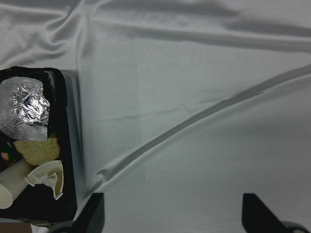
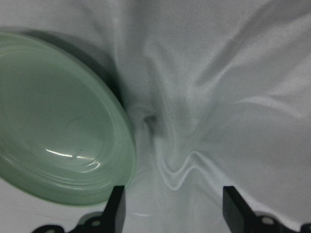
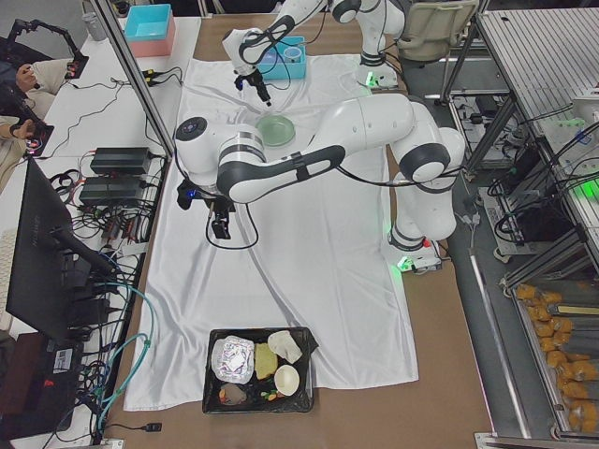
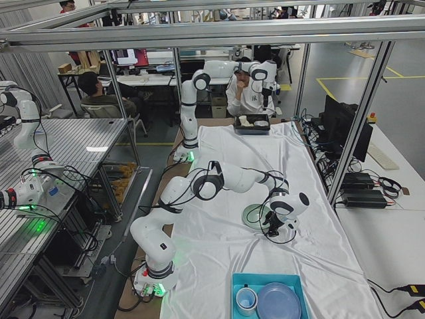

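A green plate [image 3: 277, 129] lies on the white cloth at the far part of the table in the camera left view, filling the left of the right wrist view [image 2: 58, 116]. My right gripper [image 3: 259, 94] is open beside it, nothing between its fingers. My left gripper [image 3: 221, 224] hangs over the middle cloth, open and empty in its wrist view [image 1: 172, 216]. A black tray [image 3: 303, 397] at the other end holds a foil-covered item [image 3: 232, 360], a sponge-like piece [image 1: 36, 150] and white pieces [image 1: 46, 172].
A blue bin [image 4: 295, 280] with a mug [image 4: 246, 300] and blue plate [image 4: 275, 303] sits at the table's far end in the camera left view. A metal post and monitor [image 3: 37, 253] border the cloth. Much of the middle cloth is clear.
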